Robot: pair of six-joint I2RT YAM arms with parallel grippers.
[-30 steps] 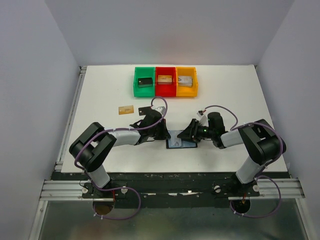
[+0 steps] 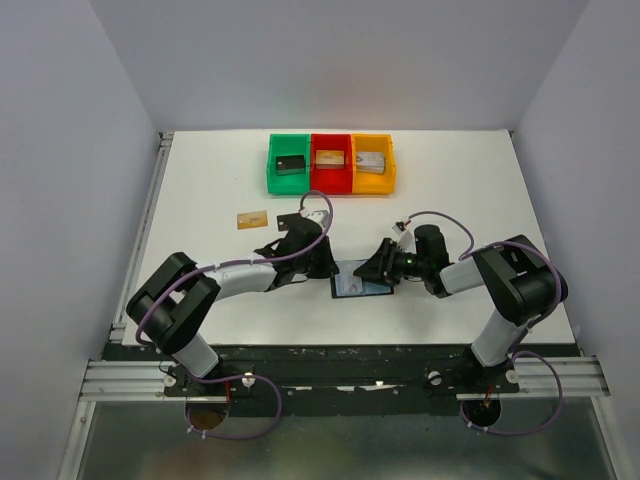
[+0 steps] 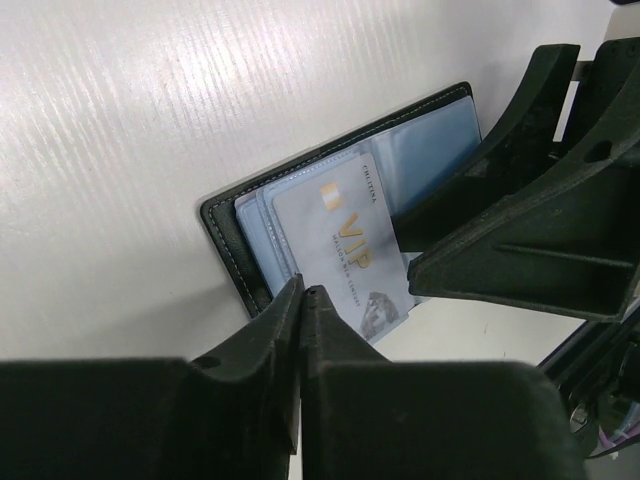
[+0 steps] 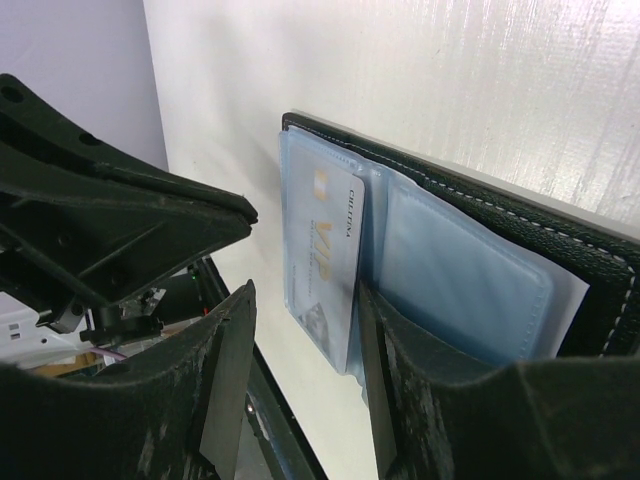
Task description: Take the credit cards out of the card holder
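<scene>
The black card holder (image 2: pixel 345 293) lies spread on the table, its clear sleeves (image 3: pixel 440 137) facing up. In one sleeve sits a white VIP card, which also shows as the VIP card (image 4: pixel 325 245) in the right wrist view. My left gripper is at the holder's left side with its fingers nearly together; whether they touch or pinch anything is unclear. In the right wrist view the left gripper's tips stand apart from the card. My right gripper is open, its fingertips (image 4: pixel 368 300) low over the sleeves, one by the card's edge.
Green (image 2: pixel 270 172), red (image 2: pixel 331 185) and yellow (image 2: pixel 373 185) bins stand at the back, each with cards or the like inside. A gold card (image 2: pixel 252 220) and a dark card (image 2: pixel 289 221) lie on the table behind the left arm. The table's right side is clear.
My left arm has shifted slightly toward the left and front of the table, its gripper still beside the holder. The right arm and the card holder look almost the same.
</scene>
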